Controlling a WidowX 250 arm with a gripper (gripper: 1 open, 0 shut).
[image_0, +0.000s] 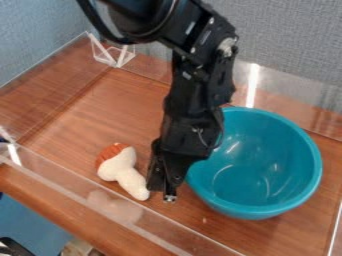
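Observation:
My black gripper points down between a white mushroom-shaped toy with an orange-speckled cap and a teal bowl. The toy lies on its side on the wooden surface, just left of my fingertips. The bowl stands to the right, partly behind my arm. The fingers look shut, with nothing visible between them; whether they touch the toy or bowl is unclear.
The wooden surface is otherwise clear except at the back left, where a small clear plastic bracket stands. Clear plastic edging runs along the front and back, with grey walls behind.

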